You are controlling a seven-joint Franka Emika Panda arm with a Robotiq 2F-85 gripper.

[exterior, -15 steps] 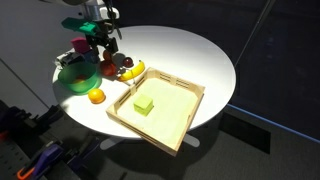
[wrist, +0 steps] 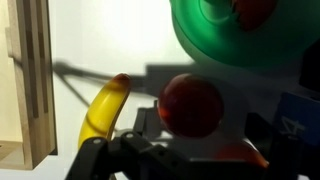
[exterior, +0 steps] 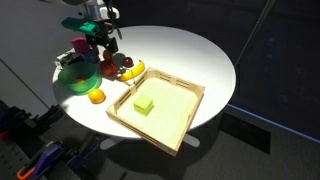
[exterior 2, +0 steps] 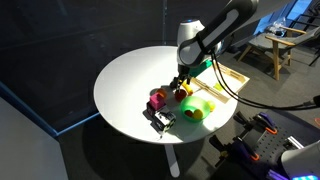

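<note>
My gripper (exterior: 107,52) points down over the left part of the round white table, above a red round fruit (exterior: 108,69). In the wrist view that red fruit (wrist: 191,105) lies between the dark fingers, which stand apart at the lower edge; I see no clear contact. A banana (wrist: 104,108) is to its left. The green bowl (wrist: 222,44), holding something red, is close above it. In exterior view 2 the gripper (exterior 2: 181,81) hangs just over the fruits.
A wooden tray (exterior: 187,119) with a yellow-green block (exterior: 144,104) occupies the table's near side. An orange (exterior: 96,96) lies in front of the green bowl (exterior: 65,77). A dark round fruit (exterior: 127,62) sits behind the banana (exterior: 133,71). The far right tabletop (exterior: 195,52) is clear.
</note>
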